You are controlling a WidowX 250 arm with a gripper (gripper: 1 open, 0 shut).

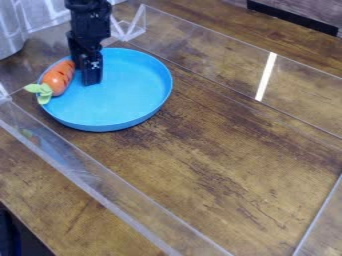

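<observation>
An orange carrot with pale green leaves [55, 78] lies in the left part of a blue round plate [123, 98], leaves toward the near left rim. My dark gripper [87, 68] reaches down from the top of the view to the plate's upper left, right beside the carrot's orange end. I cannot tell whether its fingers are open, shut or touching the carrot.
Clear plastic strips or walls run diagonally along the left and across the back of the wooden table [221, 165]. A crumpled pale material is at the top left. The middle and right of the table are clear.
</observation>
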